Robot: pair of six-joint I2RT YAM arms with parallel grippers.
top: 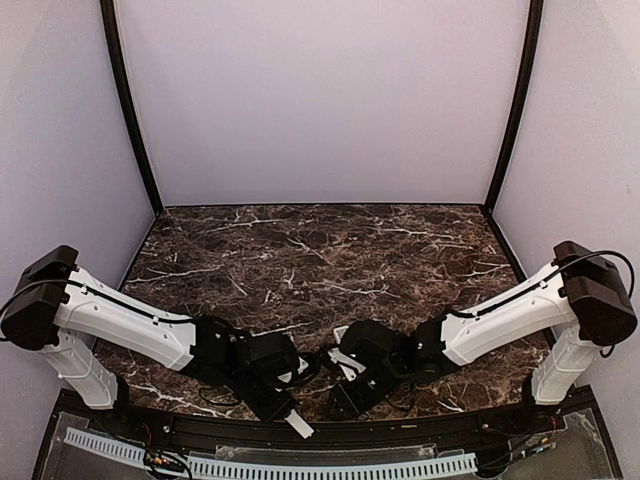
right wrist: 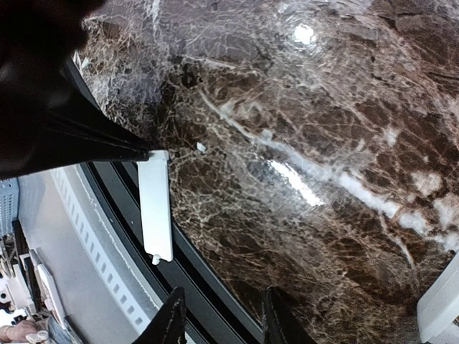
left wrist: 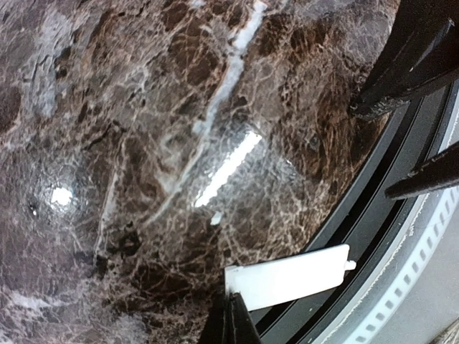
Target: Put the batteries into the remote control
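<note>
A small white piece, which looks like a battery cover or remote part [top: 298, 423] [left wrist: 287, 279] [right wrist: 154, 203], lies over the table's front edge. My left gripper [top: 285, 412] is shut, its tips at one end of that piece; in the right wrist view a dark finger touches its upper end. My right gripper [top: 345, 400] hangs part open to the right, with nothing visible between its fingers. Another white object [right wrist: 441, 301] shows at the right of the right wrist view, only partly in frame.
The dark marble tabletop [top: 320, 255] is clear behind both arms. Walls enclose it at the back and sides. A dark rail [top: 210, 430] and a slotted strip run along the front edge.
</note>
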